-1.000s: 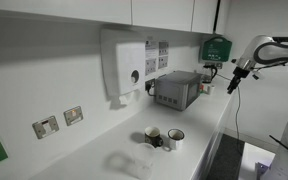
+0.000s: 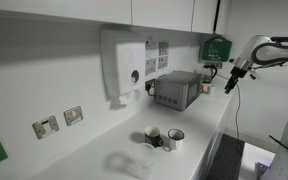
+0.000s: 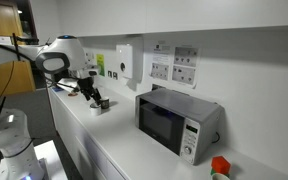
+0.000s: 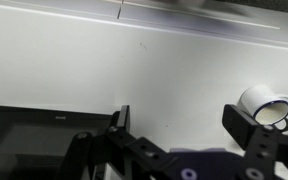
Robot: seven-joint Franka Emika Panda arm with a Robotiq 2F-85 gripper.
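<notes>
High over the counter's front edge, my gripper [image 2: 230, 86] is at the far right in exterior view 1. In the wrist view the gripper is open, its fingers wide apart and nothing between them. A white enamel mug with a dark rim [image 4: 264, 103] lies to the right in that view, beyond the right finger. Exterior view 1 shows a white mug [image 2: 176, 140] and a dark mug [image 2: 153, 134] side by side on the counter. A clear container [image 2: 144, 160] stands nearer the camera. The mugs [image 3: 96, 110] are beside the gripper [image 3: 90, 92] in exterior view 2.
A microwave [image 3: 162, 124] stands against the wall, with a red item [image 3: 220, 164] beyond it. The white counter [image 3: 119, 135] is clear between mugs and microwave. A dispenser [image 2: 124, 62] hangs on the wall, and overhead cabinets [image 2: 162, 14] run above.
The arm has shifted slightly towards the left in exterior view 1, while the gripper stays at nearly the same spot. The mugs, clear container and microwave have not moved.
</notes>
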